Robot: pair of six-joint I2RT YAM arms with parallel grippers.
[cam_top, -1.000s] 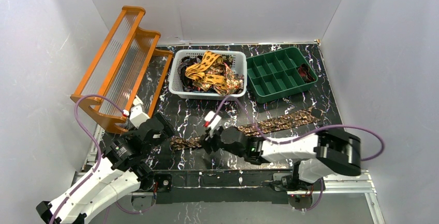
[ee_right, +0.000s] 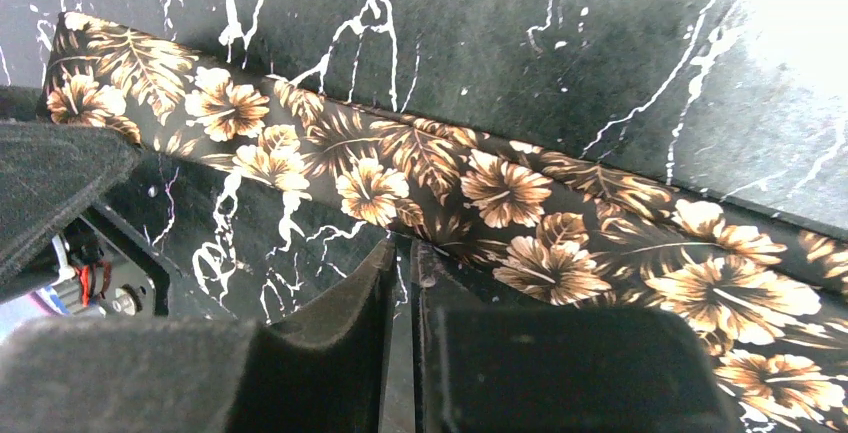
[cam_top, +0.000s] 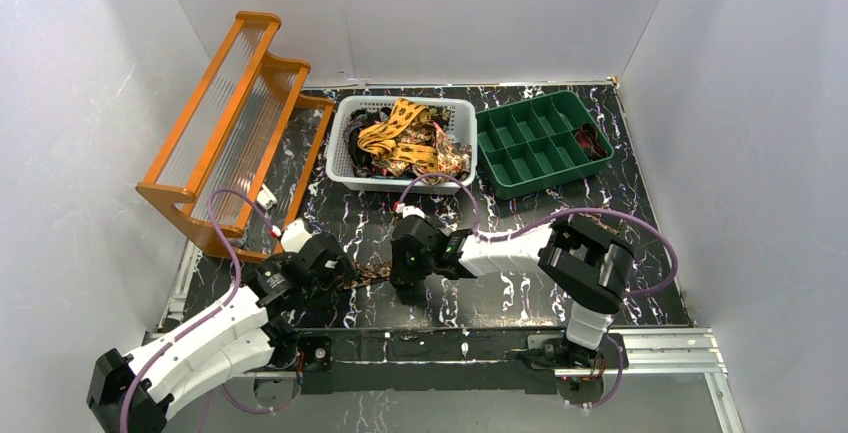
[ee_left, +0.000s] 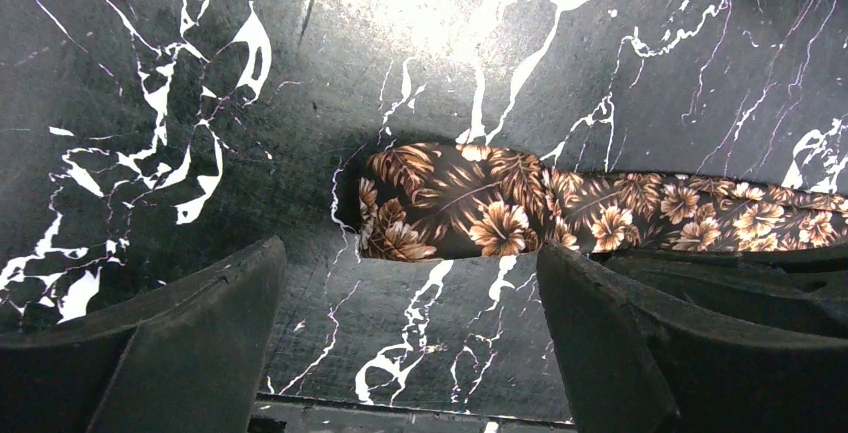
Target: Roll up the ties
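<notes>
A black tie with tan and orange flowers point(cam_top: 372, 273) lies along the front of the dark marble table. In the left wrist view its short end part point(ee_left: 450, 203) is folded back on itself as a flat, wider flap. My left gripper is open, its fingers apart on either side of that flap and holding nothing. Farther along the tie, my right gripper is shut on the near edge of the floral cloth point(ee_right: 480, 193), its tips right at that edge. From above, the right arm covers most of the tie's length.
A white basket point(cam_top: 347, 175) of loose ties stands at the back. Beside it is a green divided tray point(cam_top: 520, 186), with a dark rolled item point(cam_top: 590, 141) in one compartment. A wooden rack point(cam_top: 205, 188) stands at the left, close to my left arm.
My left gripper has moved right and nearer, to the tie's end. The right arm's elbow has swung left, now hiding the tie's far stretch.
</notes>
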